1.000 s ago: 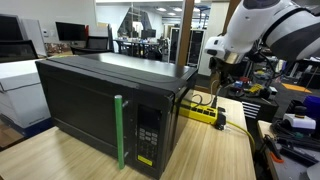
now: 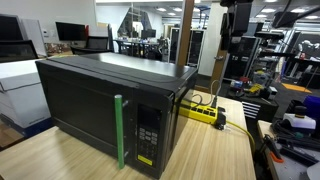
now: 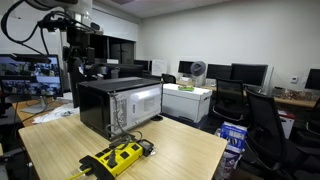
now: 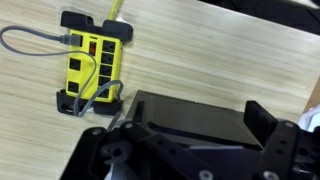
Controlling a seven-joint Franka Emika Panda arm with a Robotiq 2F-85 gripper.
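Observation:
A black microwave (image 2: 110, 95) stands on the wooden table, with a green upright handle (image 2: 119, 130) on its front and a keypad at the right of its door. In exterior view 2 its back and side (image 3: 140, 105) show. My gripper (image 3: 82, 72) hangs above the table beyond the microwave's top. Seen from the wrist, its fingers stand wide apart, the right finger (image 4: 262, 125) well clear of the left; the gripper is open. Below and between them is a dark edge of the microwave (image 4: 190, 113). Nothing is held.
A yellow power strip (image 4: 94, 60) with grey and yellow cords lies on the table beside the microwave. Bare table (image 3: 185, 150) extends to the right in exterior view 2. Office chairs (image 3: 268, 125) stand beyond the table's edge.
In exterior view 1 the arm's pale link has left the upper right, and the dark wrist part now shows higher there. The microwave and power strip have stayed put.

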